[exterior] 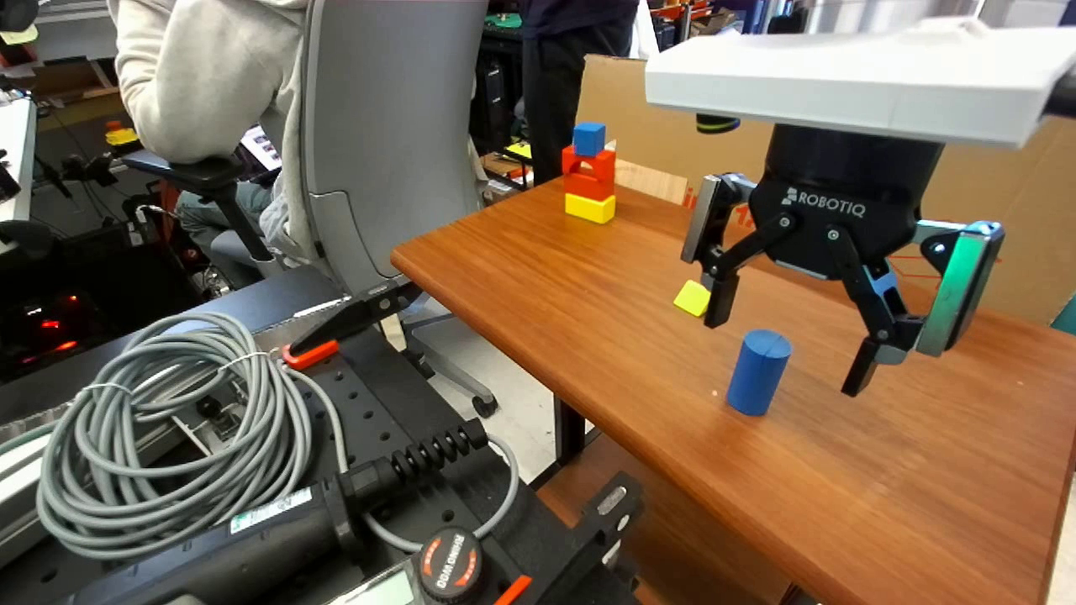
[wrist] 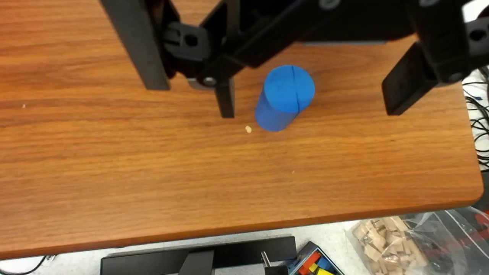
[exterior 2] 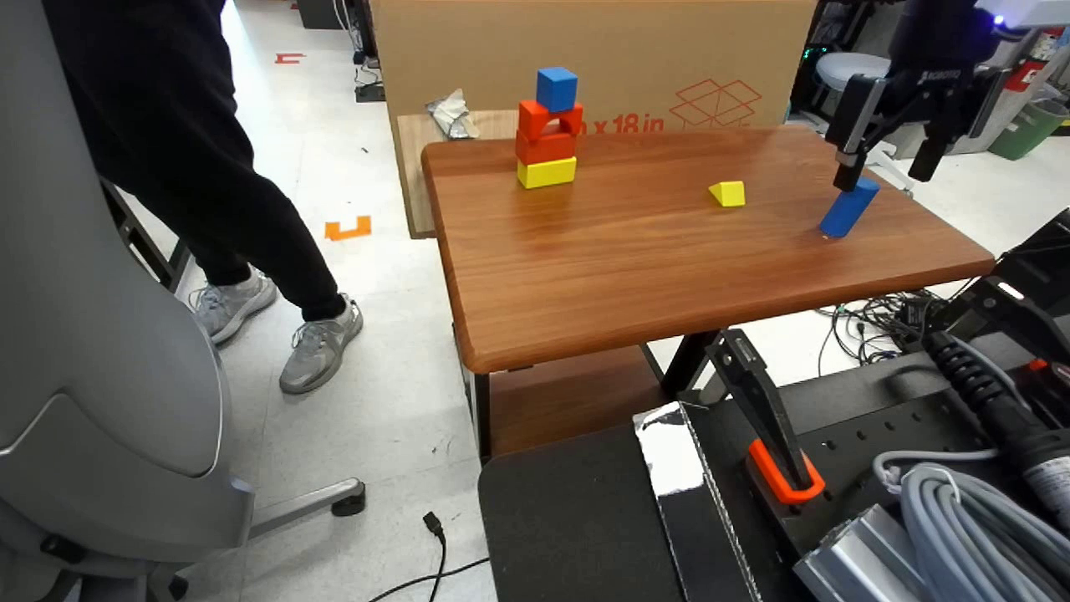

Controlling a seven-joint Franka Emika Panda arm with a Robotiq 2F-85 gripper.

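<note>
A blue cylinder (exterior: 758,373) stands upright on the brown table, towards its right end in exterior view 2. Above and a little behind it, my gripper (exterior: 782,351) is open, its fingers wide apart and nothing held. In the wrist view the cylinder (wrist: 285,98) shows between the fingertips, nearer the left one, lying slightly forward of the line joining them. A yellow wedge (exterior 2: 729,194) rests alone on the table to the left. At the far left corner rises a stack: a yellow block (exterior 2: 547,172), red blocks (exterior 2: 544,149) and a blue cube (exterior 2: 557,89) on top.
The wooden table (exterior 2: 602,261) is bare between the stack and the wedge. A cardboard sheet (exterior 2: 602,50) stands along its back edge. Off the front edge lie a bag of wooden pieces (wrist: 382,243) and a box of coloured blocks (wrist: 316,263).
</note>
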